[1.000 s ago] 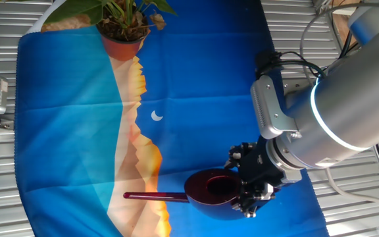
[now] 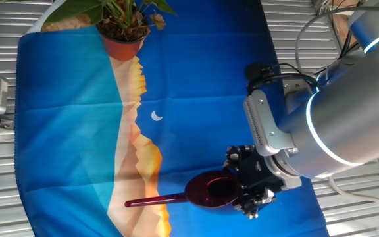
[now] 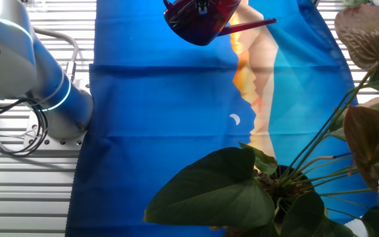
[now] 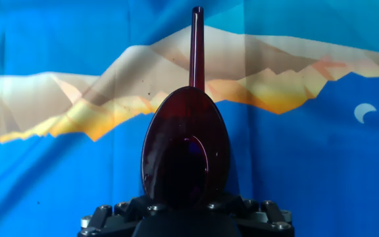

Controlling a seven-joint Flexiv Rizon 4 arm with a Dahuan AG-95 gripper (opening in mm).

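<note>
A glossy dark red watering can with a long thin spout is at the front of the cloth in exterior view 1, spout pointing left. My gripper is at the can's rear, shut on it. The handle part between the fingers is hidden. From exterior view 2, the can shows at the top edge, seemingly raised off the cloth. The wrist view has the can's body straight ahead and its spout pointing away; the fingertips are hidden there.
A potted plant stands at the back of the cloth in exterior view 1. Its broad leaves fill the lower right of exterior view 2. Between plant and can, the cloth is clear.
The can has tilted slightly along with my gripper, its spout tip sitting a little lower in exterior view 1. The arm's wrist has turned and shifted slightly left. The plant has stayed put.
</note>
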